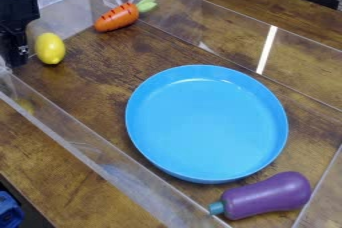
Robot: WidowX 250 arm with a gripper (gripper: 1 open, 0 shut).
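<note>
My black gripper [14, 42] is at the far left edge, partly out of frame, just left of a yellow egg-shaped toy [51, 48], possibly a lemon; its fingertips are hard to make out. An orange carrot [118, 16] with a green top lies toward the back. A large blue plate [205, 122] occupies the middle right. A purple eggplant [267, 194] lies at the lower right.
A clear-walled barrier [94, 152] surrounds the wooden work area [100, 92]. A dark blue object [7, 212] shows at the bottom left corner. The wood left of the plate is bare.
</note>
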